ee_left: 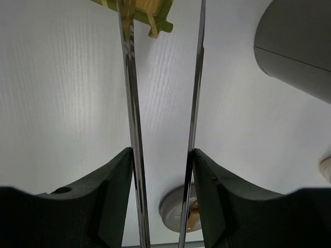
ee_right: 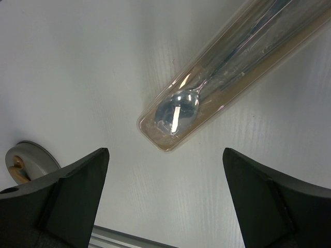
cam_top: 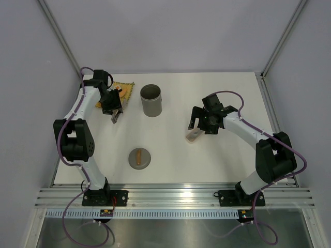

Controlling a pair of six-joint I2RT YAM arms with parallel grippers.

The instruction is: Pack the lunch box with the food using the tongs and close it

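Observation:
My left gripper (cam_top: 115,111) is at the back left, just in front of a yellow-green mat (cam_top: 124,93). Two long metal strips (ee_left: 133,103), like chopsticks or tong arms, run between its fingers, apart from each other. My right gripper (cam_top: 195,119) stands open over a clear narrow case (ee_right: 232,67) holding a metal spoon (ee_right: 176,111), with nothing between its fingers. A grey round lid (cam_top: 139,151) with a brown handle lies at the front middle.
A grey cylindrical container (cam_top: 151,103) stands at the back, right of the left gripper. The middle and back right of the white table (cam_top: 227,88) are clear.

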